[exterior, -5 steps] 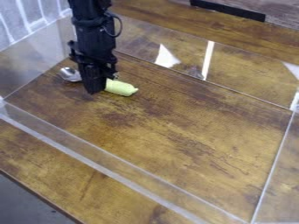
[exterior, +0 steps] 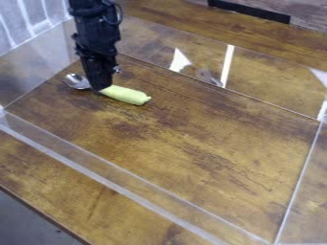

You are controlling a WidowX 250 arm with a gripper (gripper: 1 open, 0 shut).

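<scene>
A pale yellow-green cylindrical object (exterior: 126, 95) lies on the wooden tabletop in the upper left part of the view. A shiny metal piece (exterior: 76, 81) lies at its left end, perhaps joined to it; I cannot tell. My black gripper (exterior: 96, 80) is low over the left end of the pale object, partly hiding what is there. Its fingers are dark and close together, and it looks shut; whether anything thin is between them does not show.
A clear low barrier (exterior: 153, 210) borders the wooden surface on several sides. The middle and right of the surface (exterior: 205, 144) are bare. A dark slot (exterior: 250, 13) is at the back right.
My gripper has moved left and a little up in the view, uncovering more of the pale object, which appears to have stayed in place.
</scene>
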